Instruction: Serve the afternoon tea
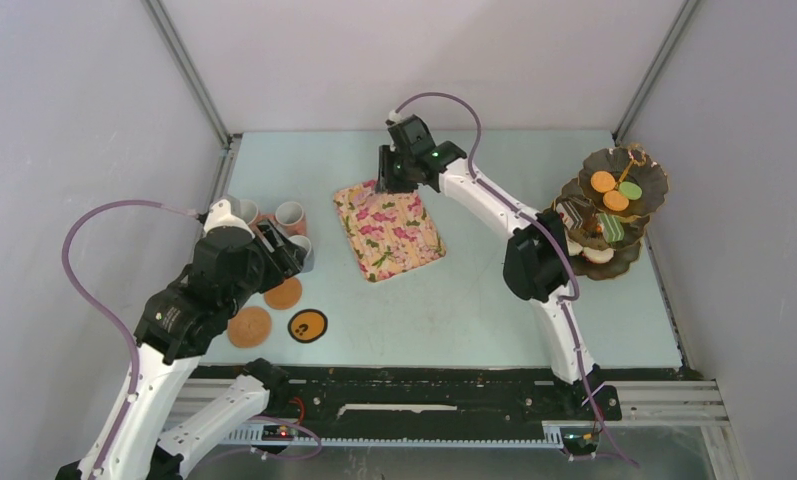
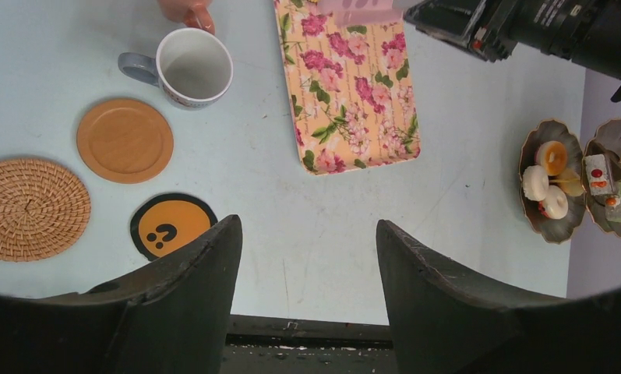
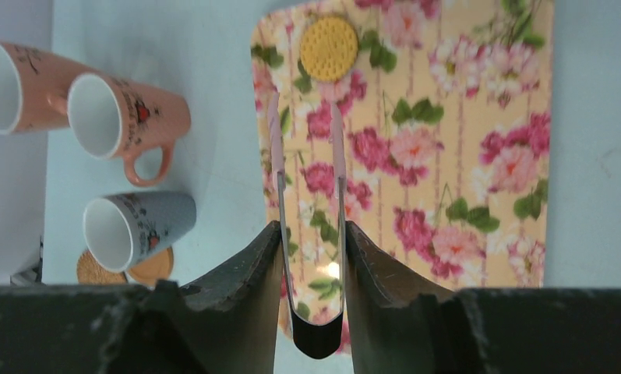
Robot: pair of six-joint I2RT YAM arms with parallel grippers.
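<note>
A flowered tray (image 1: 389, 235) lies mid-table. In the right wrist view a round yellow cookie (image 3: 329, 48) rests flat near its far left corner. My right gripper is shut on tongs (image 3: 276, 148), metal with pink tips. The tips point toward the cookie, slightly apart with nothing between them, over the tray. In the top view I cannot make out the cookie near the tongs. My left gripper is open and empty, hanging near the grey mug (image 1: 302, 250). On the right, a tiered stand (image 1: 629, 262) carries several sweets.
Two pink mugs (image 3: 128, 117) stand left of the tray. A woven mat (image 2: 30, 209), a tan coaster (image 2: 125, 140) and a dark-rimmed coaster (image 2: 172, 226) lie at the front left. Between tray and stand the table (image 1: 494, 315) is bare.
</note>
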